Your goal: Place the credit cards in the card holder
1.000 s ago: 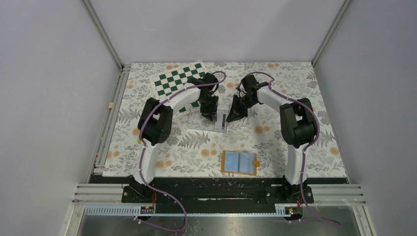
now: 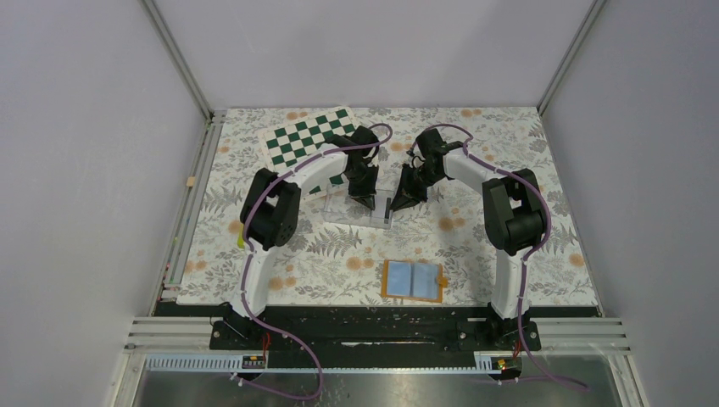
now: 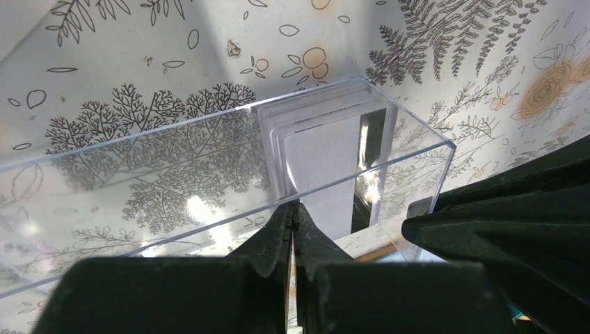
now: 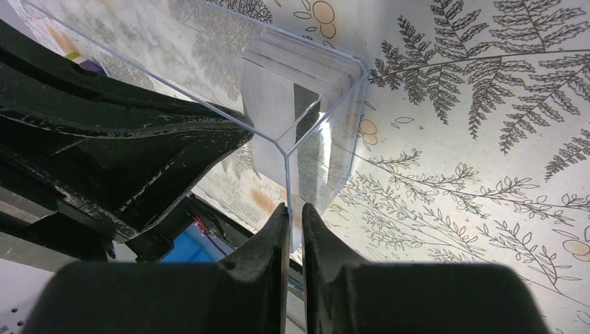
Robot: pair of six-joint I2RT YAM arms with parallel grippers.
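Note:
White cards with a dark stripe point(image 3: 323, 153) stand in a stack inside a clear plastic box point(image 3: 139, 139), close to its right end. The left gripper is shut at the box's near top edge, its tips together beside the left edge of the front card. Nothing shows between them; the card is outside the fingers. My right gripper is shut on the clear wall at the box's end corner. Open on the table's front part lies the card holder point(image 2: 413, 281), tan-edged with blue-grey panels, away from both grippers.
A green-and-white checkered board point(image 2: 298, 141) lies behind the left arm, near the box. Between the box and the card holder the patterned tabletop point(image 2: 339, 271) is clear, and so is the right side.
The left gripper has moved slightly right. Its fingers closed at the left edge of the front card but didn't catch it. The front card has shifted a little toward the box's right end. The right gripper stays put.

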